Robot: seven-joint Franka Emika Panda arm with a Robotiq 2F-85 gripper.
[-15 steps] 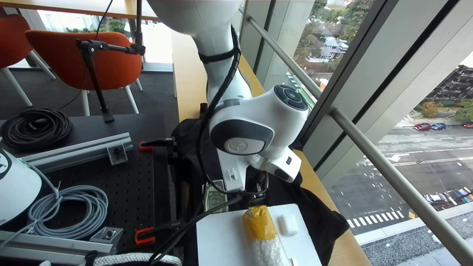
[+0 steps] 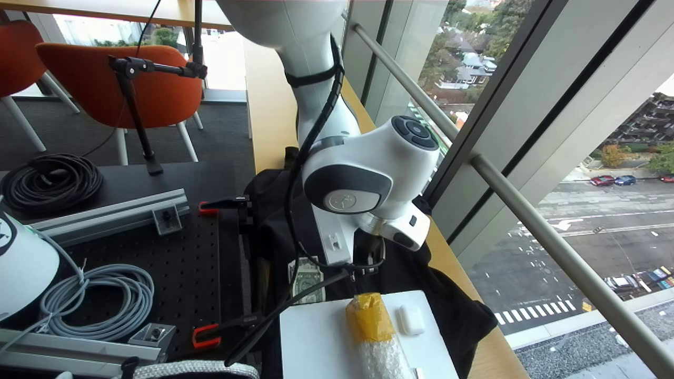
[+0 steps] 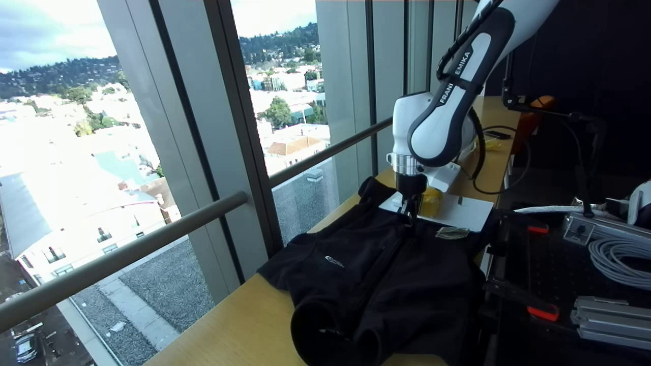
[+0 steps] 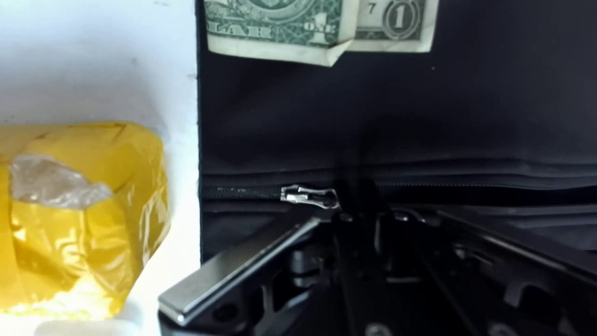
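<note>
A black jacket [image 3: 366, 262] lies on the wooden ledge, its zipper running lengthwise down the front. The silver zipper pull [image 4: 309, 196] shows in the wrist view, close to the edge of the white board. My gripper is shut, its fingertips just beside the right end of that pull; whether they touch it I cannot tell. Nothing shows between the fingers. Right of the fingers the zipper is parted, while on the left its teeth look joined. In exterior view 2 the gripper [image 3: 409, 214] points down at the jacket.
A white board [image 2: 309, 341] covers one end of the jacket, with a yellow-taped package [image 2: 371, 319] and a small white case [image 2: 411, 320] on it. A dollar bill [image 4: 285, 28] lies on the jacket. The window rail [image 2: 543, 233] runs alongside.
My gripper has shifted a little away from the white board. The board, package and bill look unmoved.
</note>
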